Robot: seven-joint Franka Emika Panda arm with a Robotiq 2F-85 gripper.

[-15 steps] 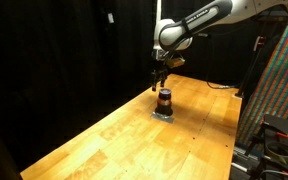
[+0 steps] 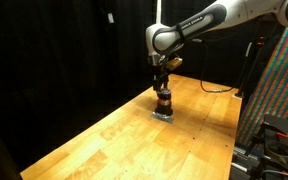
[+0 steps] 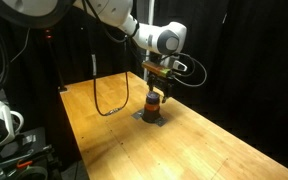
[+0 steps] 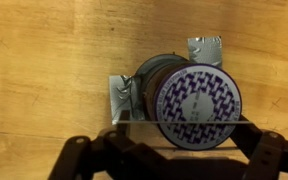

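Observation:
A dark, round container (image 3: 151, 107) with an orange-brown band stands upright on the wooden table. Silver tape (image 4: 205, 50) shows at its base. From above, its round top (image 4: 199, 107) has a purple and white woven pattern with a pale emblem. My gripper is open, its two dark fingers spread wide on either side of the lower part of that top. Thin pale lines cross between the fingers, over the top. In exterior view 1 the gripper (image 2: 162, 82) is just above the container. Whether it touches the top cannot be told.
A cable (image 3: 97, 85) hangs in a loop beside the arm. Dark equipment (image 2: 277, 140) stands off the table's near right edge in exterior view 1. Much of the wooden table (image 2: 104, 145) is bare around the container.
Over the last second my gripper has come down toward the container's top, and the arm has shifted slightly left in exterior view 1. The container has not visibly moved.

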